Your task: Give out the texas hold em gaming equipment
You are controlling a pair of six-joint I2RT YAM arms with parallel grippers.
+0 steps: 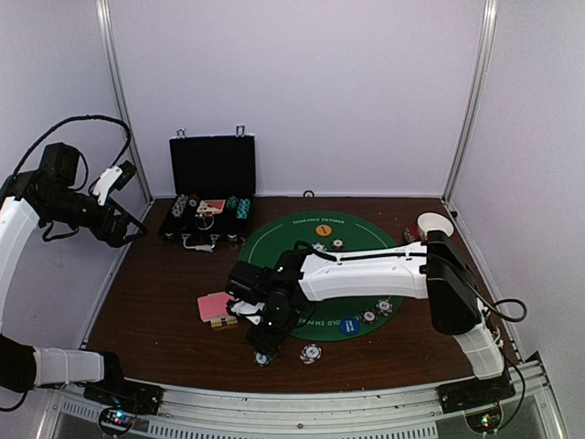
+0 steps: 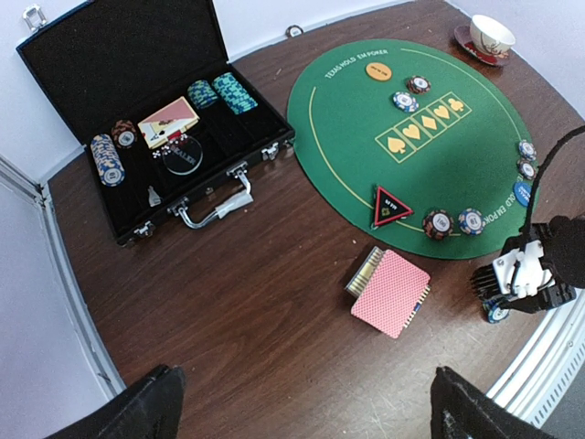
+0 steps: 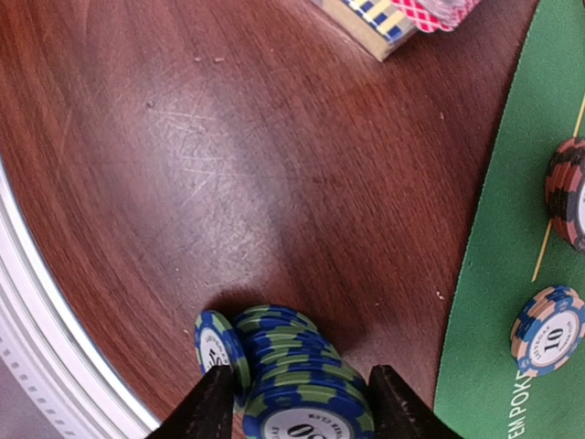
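Blue-green chips (image 3: 302, 347) form a leaning stack between the fingers of my right gripper. One chip (image 3: 219, 347) tilts away at the stack's left side, by the left finger. Whether the fingers press on the stack cannot be told. In the top view the chips (image 1: 262, 358) show beneath the right gripper, near the table's front edge, with another chip stack (image 1: 311, 353) to their right. My left gripper is open and empty, raised off to the left. A pink-backed card deck (image 2: 391, 293) lies left of the green poker mat (image 2: 338, 155).
An open black chip case (image 1: 212, 215) stands at the back left, holding chips and cards. Several chip stacks and a black triangular marker (image 2: 390, 207) rest on the mat. A white cup (image 2: 492, 35) stands at the back right. The table's left side is otherwise clear.
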